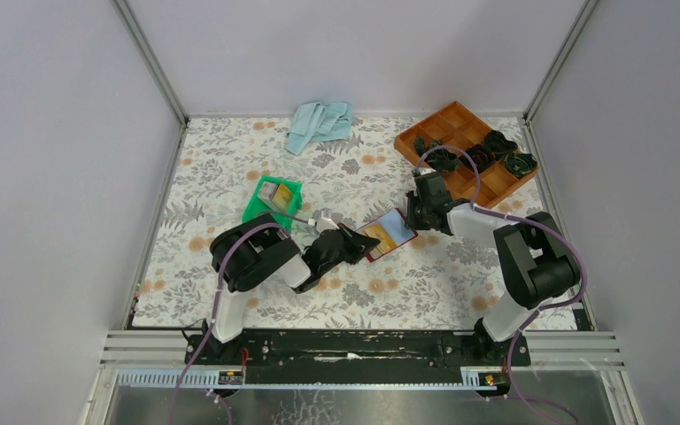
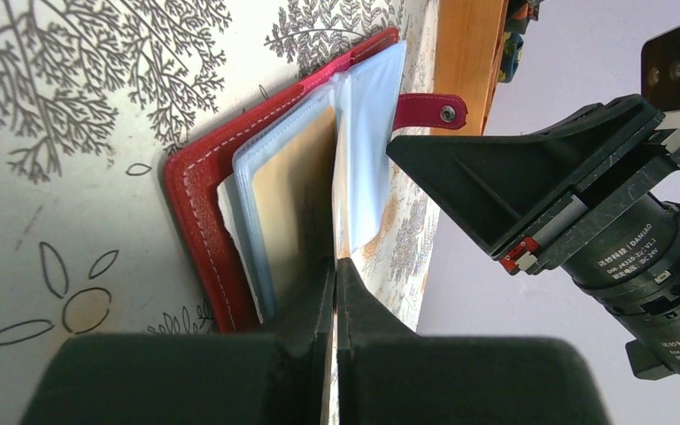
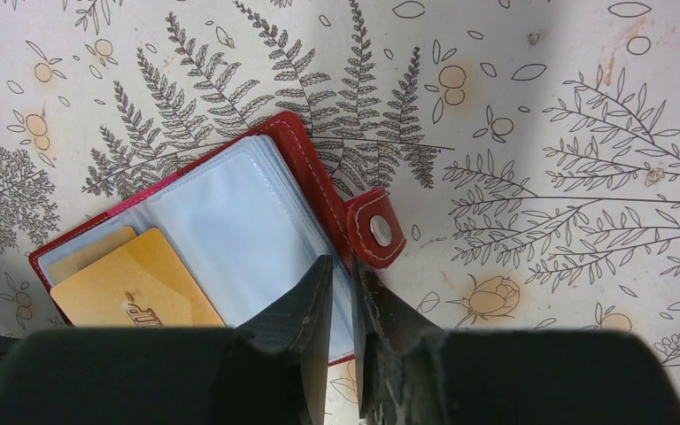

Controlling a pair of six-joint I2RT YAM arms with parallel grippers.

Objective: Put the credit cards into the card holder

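The red card holder (image 3: 320, 177) lies open on the table, its clear sleeves (image 3: 230, 221) showing, with a yellow card (image 3: 133, 283) at its left part. My left gripper is shut at the holder; in the left wrist view a thin pale edge, a card or sleeve, rises from its fingertips, though I cannot tell whether it is held. My right gripper is at the holder's right edge beside the snap strap (image 3: 374, 228), fingers slightly apart; whether anything is between them is unclear.
A green basket (image 1: 252, 203) with cards stands left behind my left arm. A blue cloth (image 1: 317, 124) lies at the back. A wooden tray (image 1: 496, 184) with dark coiled items is at the back right. The front middle of the table is fairly clear.
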